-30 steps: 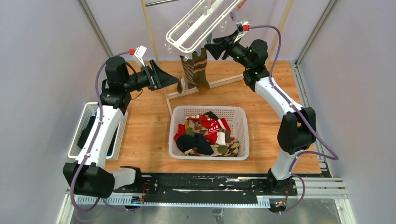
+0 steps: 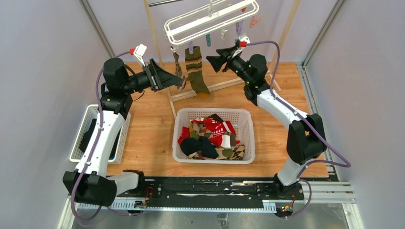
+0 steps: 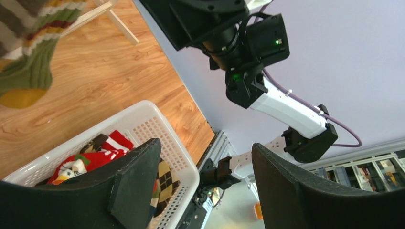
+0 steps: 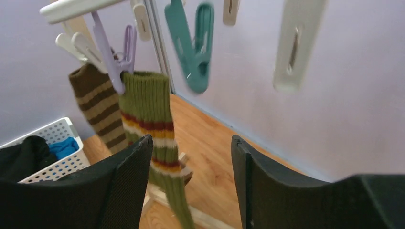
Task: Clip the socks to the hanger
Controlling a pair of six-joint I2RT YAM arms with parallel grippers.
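From the white hanger [image 2: 210,21] hang two striped socks. The green sock [image 2: 195,67] is held in a lilac clip [image 4: 111,57]; the brown striped sock [image 2: 179,71] hangs to its left, behind it in the right wrist view. Close left of the brown sock, my left gripper [image 2: 177,82] points at it, its fingers [image 3: 136,183] apart with nothing between them. My right gripper [image 2: 212,63] is right of the green sock, below the hanger, fingers apart and empty. An empty teal clip [image 4: 193,52] hangs in front of it.
A white basket [image 2: 179,114] of mixed socks stands in the middle of the wooden table [image 2: 148,143]. Another white basket [image 2: 76,148] with dark items is behind the left arm. The wooden stand's bar [image 2: 224,85] crosses the back.
The hanger has turned, and both hanging socks have swung and twisted with it. My right gripper has shifted lower and slightly left. The left arm has barely moved.
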